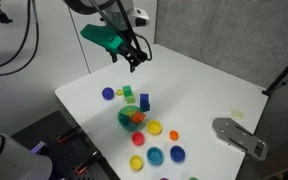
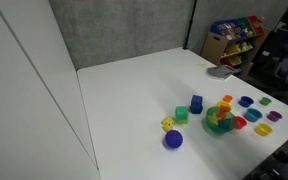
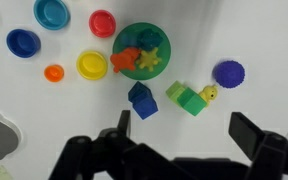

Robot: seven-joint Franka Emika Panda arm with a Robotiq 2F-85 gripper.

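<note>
High over the white table, my gripper [image 1: 124, 63] stands open; in the wrist view the two dark fingers [image 3: 124, 128] are wide apart with nothing between them. Below and a little ahead lie blue blocks [image 3: 144, 102] and green blocks [image 3: 187, 99]. A small yellow duck [image 3: 209, 93] touches or nearly touches the green blocks, with a purple round object [image 3: 228, 74] beyond it. Orange, blue and yellow star-like pieces fill much of a green bowl [image 3: 156, 70]. No object is touched by the gripper.
Beside the bowl are a yellow cup [image 3: 92, 65], red cup [image 3: 102, 23], orange cup [image 3: 54, 73] and blue cups, one of them dark blue [image 3: 24, 43]. A grey metal plate [image 1: 238, 137] lies farther right. Shelves with coloured bins [image 2: 232, 42] stand behind. Much of the table is bare.
</note>
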